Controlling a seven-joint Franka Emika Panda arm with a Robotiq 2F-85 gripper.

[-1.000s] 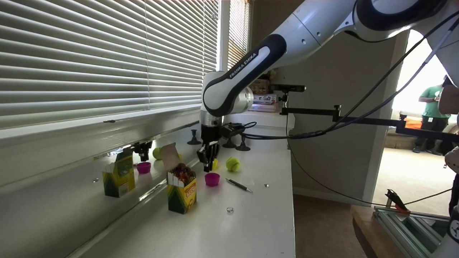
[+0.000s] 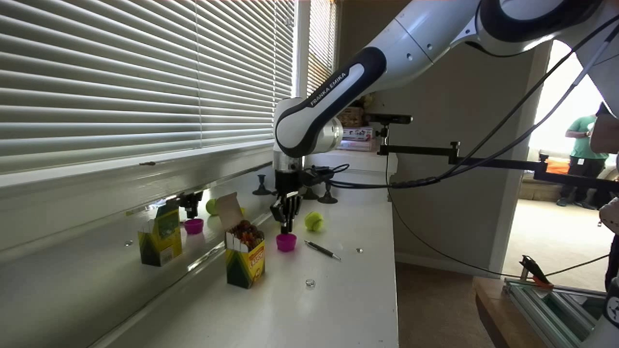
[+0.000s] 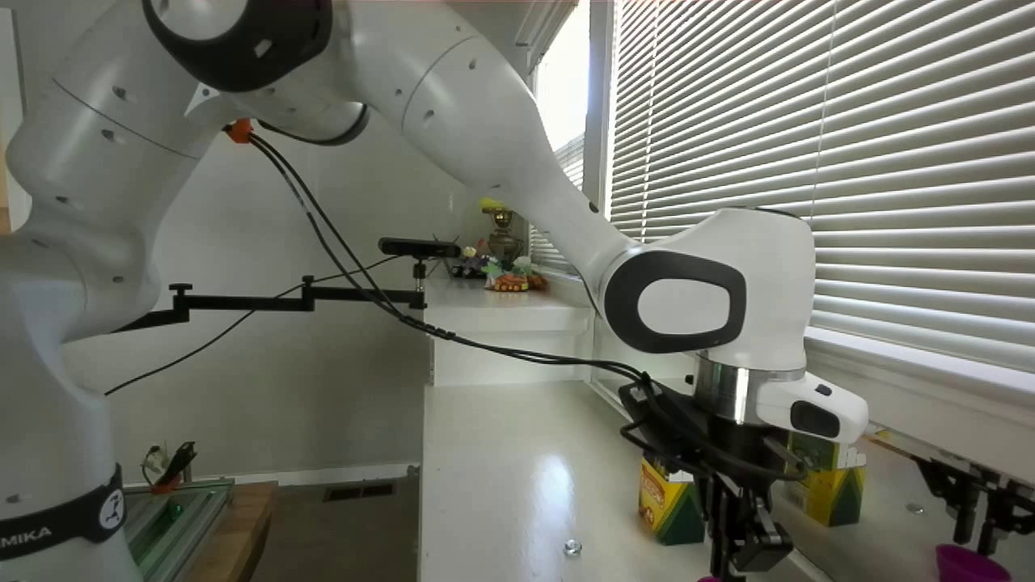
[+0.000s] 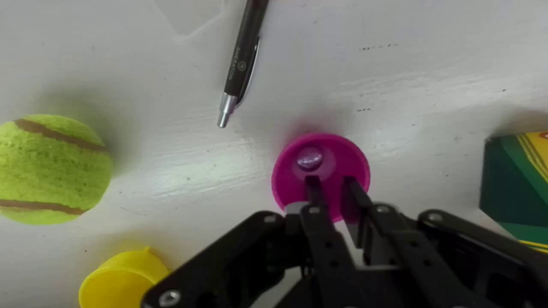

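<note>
A small magenta cup (image 4: 360, 163) stands upright on the white surface, with a clear glass bead (image 4: 309, 158) on its bottom. Directly over the cup is my gripper, pointing down, with a narrow gap between its fingers and nothing visible in that gap. The fingertips overlap the cup's opening in the wrist view; whether they reach below the rim cannot be told. From the side, the magenta cup (image 2: 286, 243) appears right beneath the gripper (image 2: 287, 230). Only a sliver of the cup shows at the bottom edge in exterior view 2.
A tennis ball (image 4: 49, 169), a yellow cup (image 4: 115, 282) and a pen (image 4: 241, 61) lie around the cup. A crayon box (image 2: 246, 264) stands close by. Another clear bead (image 2: 310, 283) and a small shiny piece (image 2: 360, 250) rest on open surface. The reflective wall mirrors these things.
My gripper has shifted slightly right in exterior view 1, from beside the magenta cup to right over it. The yellow cup behind is now hidden there. The magenta cup has not moved.
</note>
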